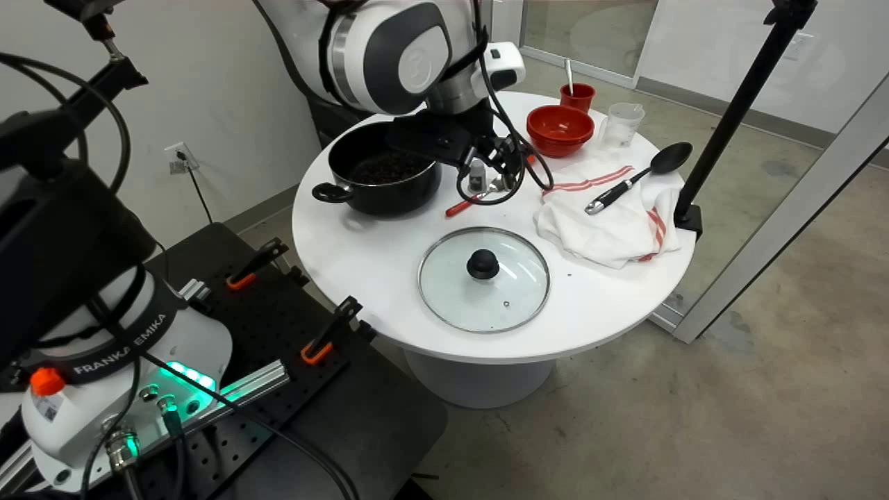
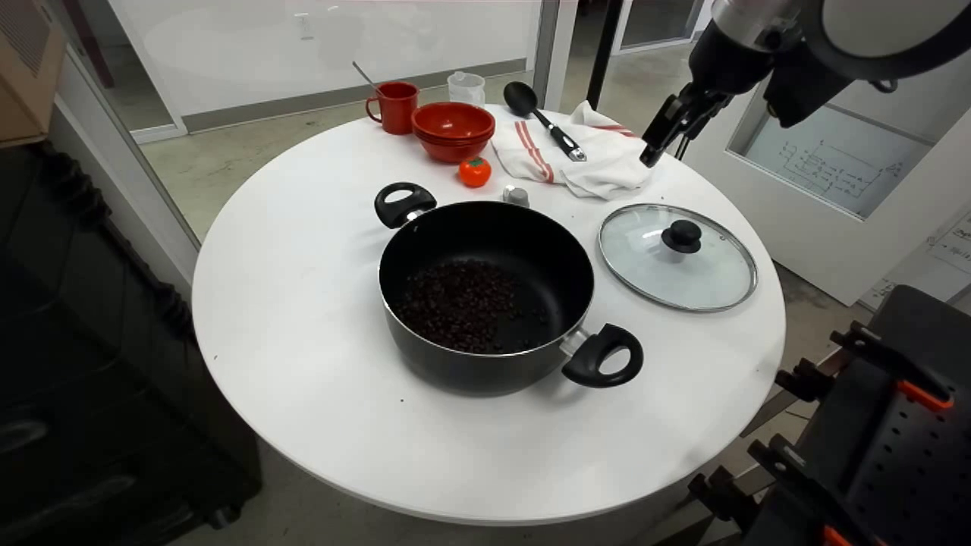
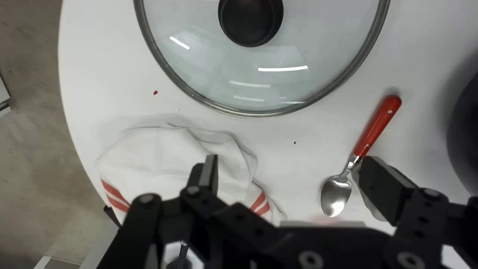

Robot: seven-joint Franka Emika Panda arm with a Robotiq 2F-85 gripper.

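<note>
My gripper is open and empty, raised above the table between the cloth and the spoon side. In the wrist view its left finger (image 3: 209,175) overlaps the white red-striped towel (image 3: 165,157). The right finger (image 3: 381,190) covers part of a grey shaker beside a red-handled spoon (image 3: 336,192). A glass lid (image 2: 637,264) with a black knob lies flat on the table. Dark beans (image 2: 464,305) cover part of the floor of the black pot (image 2: 473,368). Exterior view 2 shows the tomato (image 2: 474,173) and shaker (image 2: 516,196) behind the pot.
Stacked red bowls (image 2: 453,123), a red mug (image 2: 397,108) and a clear cup (image 2: 466,88) stand at the back. A black serving spoon (image 2: 557,132) rests on the towel. Bare white table (image 2: 291,273) lies left of the pot in exterior view 2.
</note>
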